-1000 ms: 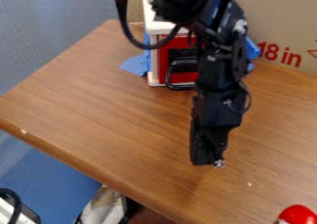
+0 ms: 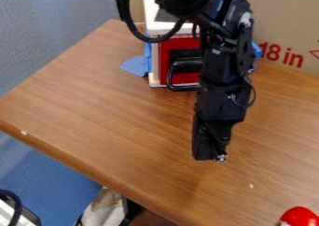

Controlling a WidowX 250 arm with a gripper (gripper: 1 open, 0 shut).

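The black gripper (image 2: 212, 148) points straight down over the wooden table (image 2: 100, 136), at the end of the dark arm that reaches in from the top. Its fingertips are small and dark, and I cannot tell whether they are open or shut. Behind the arm stands a red and white box-like object (image 2: 165, 57) with a black front handle or frame, partly hidden by the arm and cables. A red round object (image 2: 298, 218) with some white lies at the bottom right corner, cut off by the frame edge.
Blue material (image 2: 136, 65) lies beside the red object. A cardboard panel (image 2: 284, 24) with red "18 in" print stands at the back right. The table's left edge drops to a blue floor area. The left and middle of the tabletop are clear.
The arm has risen slightly from where it was a second ago, with little other movement. The objects on the table look unchanged.
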